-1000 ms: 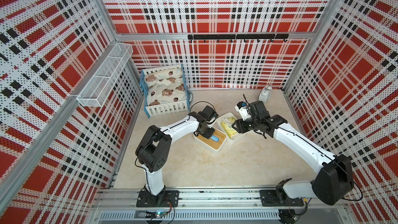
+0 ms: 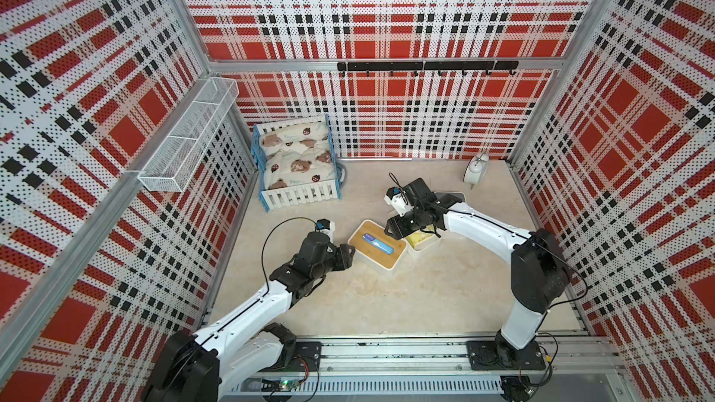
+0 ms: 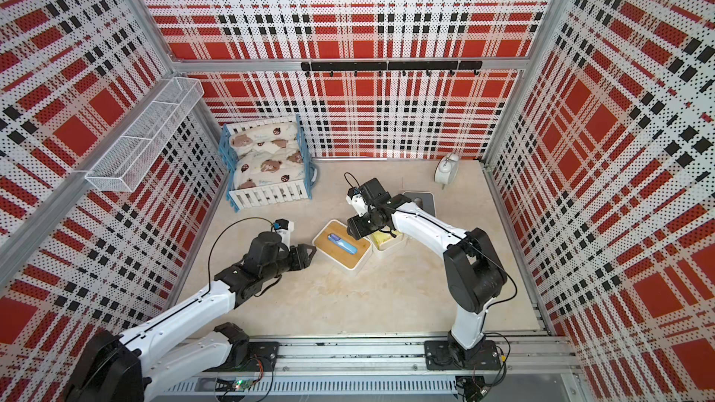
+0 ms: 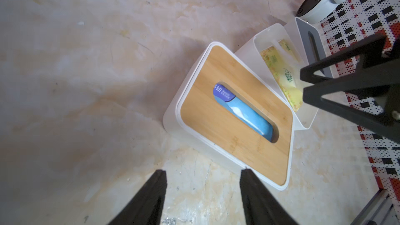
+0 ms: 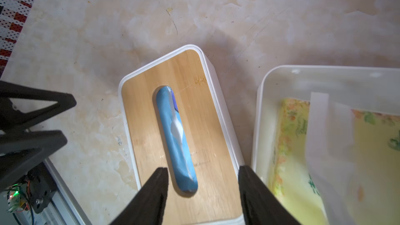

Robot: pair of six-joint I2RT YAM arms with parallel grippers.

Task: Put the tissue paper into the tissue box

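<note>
The tissue box (image 4: 208, 116) has a wooden lid (image 5: 145, 133), with a blue tissue packet (image 4: 245, 112) showing in its slot. A translucent bin (image 5: 260, 116) beside it holds yellow and white material. My left gripper (image 2: 342, 257) is at the front left of the box, open with nothing between its fingers. My right gripper (image 3: 357, 227) is over the box's back right, beside the bin, also open and empty, as the right wrist view shows.
A toy crib (image 2: 294, 193) stands at the back left, a white clock (image 3: 447, 169) at the back right. A grey container (image 4: 308, 41) sits behind the bin. The front table (image 2: 424, 297) is clear.
My left gripper has withdrawn from over the box toward the front left. My right gripper has moved left, from over the bin toward the box.
</note>
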